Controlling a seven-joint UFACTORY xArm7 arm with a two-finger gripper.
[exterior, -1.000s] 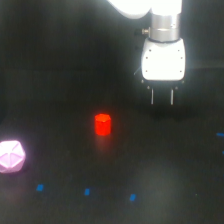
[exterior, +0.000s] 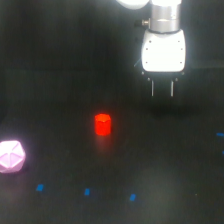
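A small glowing red block (exterior: 103, 125), many-sided in outline, stands on the dark table left of the middle. At the left edge sits a larger pale pink faceted ball (exterior: 11, 156), partly cut off by the frame. My gripper (exterior: 163, 89) hangs at the upper right, its two thin fingers pointing down and spread apart. The gap between them is empty. It is well above and to the right of the red block and touches nothing.
Several small blue marks lie on the table: one at the lower left (exterior: 40, 187), others along the front, and one at the right edge (exterior: 220, 134). The table's middle and right are otherwise clear.
My arm has shifted slightly up in the view. The red block and pink ball have not moved.
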